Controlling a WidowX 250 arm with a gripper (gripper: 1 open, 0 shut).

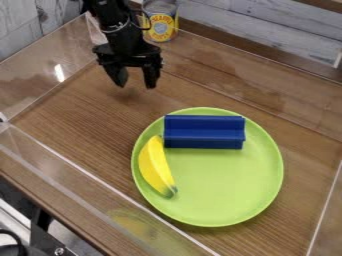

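My black gripper (134,72) hangs over the back left of the wooden tray, its fingers apart with nothing visible between them. A green plate (227,193) fills the front right, holding a dark blue block-like rack (203,131) and a yellow banana (156,166) on its left side.
A yellow-labelled container (159,22) stands at the back behind the gripper, partly hidden. The clear walls of the tray run along the left and front. The wooden floor (80,130) is bare left of the plate and to the back right.
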